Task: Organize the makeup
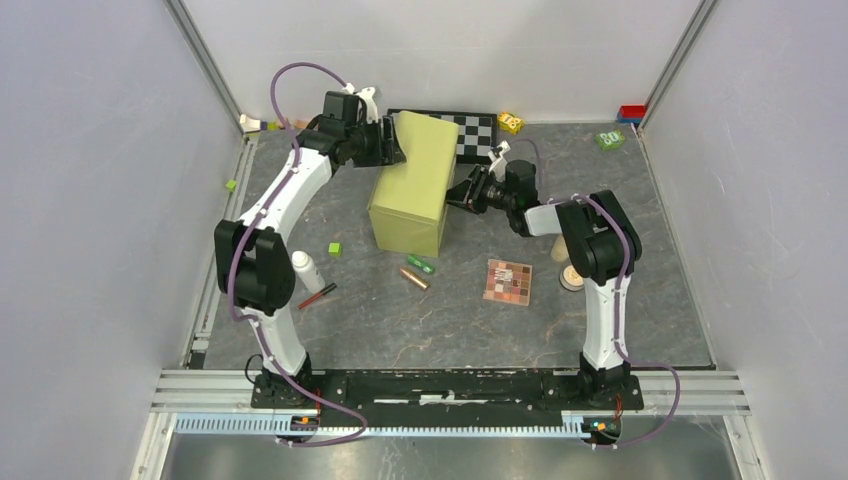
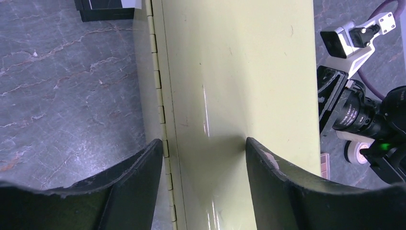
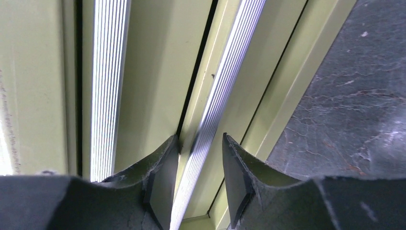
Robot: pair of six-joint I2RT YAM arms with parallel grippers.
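A large pale yellow-green makeup box [image 1: 418,160] stands in the middle. My left gripper is part open over its top, fingers beside the hinged left edge. My right gripper is at the box's right side, fingertips at a metal-edged drawer strip, part open; whether it grips the strip is unclear. A palette [image 1: 508,282], gold tube [image 1: 414,278], green tube [image 1: 420,264], white bottle [image 1: 307,271], red pencil [image 1: 316,296] and round compact [image 1: 572,278] lie around the box.
A checkered board [image 1: 476,138] lies behind the box, small yellow [image 1: 510,123] and green [image 1: 609,139] items at the back. A green cube [image 1: 334,249] lies left of the box. The front middle of the counter [image 1: 440,330] is clear.
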